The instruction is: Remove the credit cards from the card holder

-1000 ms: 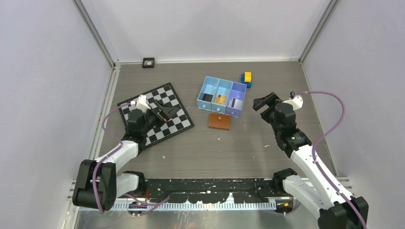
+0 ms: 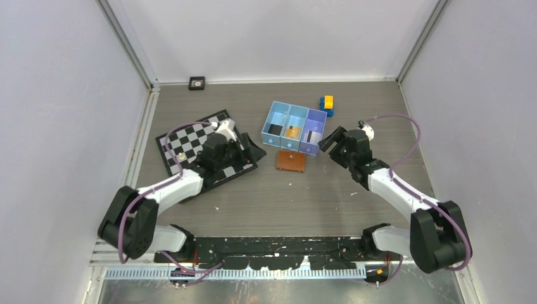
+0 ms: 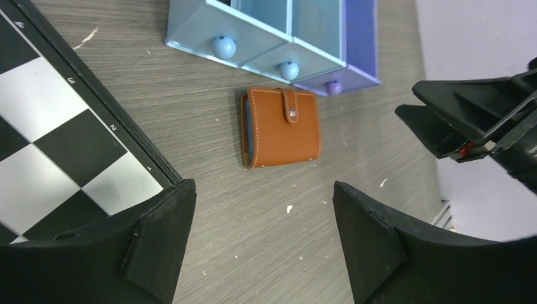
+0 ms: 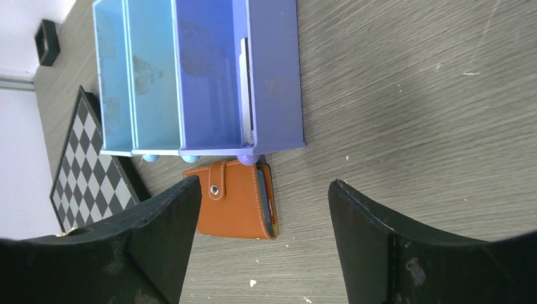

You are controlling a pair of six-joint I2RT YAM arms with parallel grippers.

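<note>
The brown leather card holder lies on the table just in front of the three-compartment box. Its snap strap is fastened in the left wrist view, and the holder shows thin edges along its open side. Flat card-like pieces sit in the box: a dark one, an orange one and a white one. Over the chessboard's right edge, my left gripper is open and empty, left of the holder. My right gripper, open with nothing between its fingers, hovers right of the box.
The blue and purple box stands close behind the holder. A chessboard fills the left side. A yellow and blue block and a small black square object sit at the back. Bare table lies in front.
My left gripper has moved right across the chessboard towards the holder. My right arm has swung left and forward, nearer the box. The holder and the box have stayed put.
</note>
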